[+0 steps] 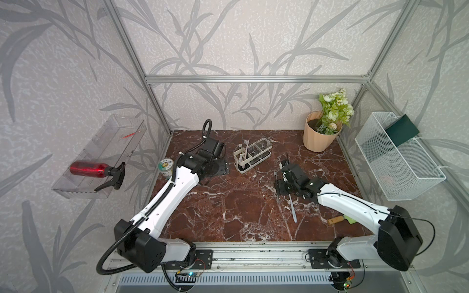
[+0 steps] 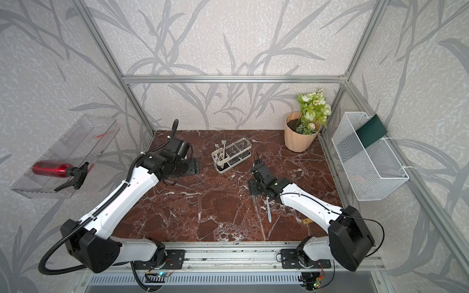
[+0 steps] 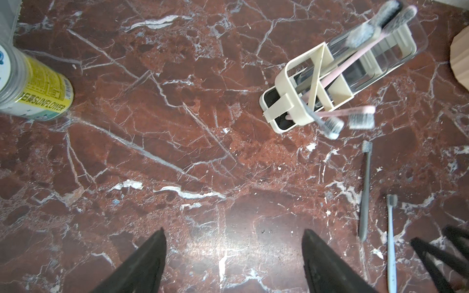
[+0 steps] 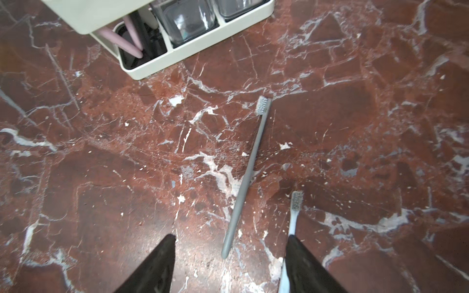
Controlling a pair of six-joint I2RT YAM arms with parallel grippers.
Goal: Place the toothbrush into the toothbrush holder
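Several toothbrushes stand in the beige toothbrush holder, all leaning in its near-left compartment. On the marble table in front of it lie two more, a dark grey toothbrush and a light blue toothbrush. Above these two hangs my right gripper, open and empty; the grey handle's end shows between its fingers from above, while the right finger partly covers the blue one. To the holder's left, my left gripper is open over bare table, with nothing between its fingers.
A round yellow-labelled tub stands at the left. The flower pot is at the back right. A brush with a wooden handle lies near the front right. The table's front middle is clear.
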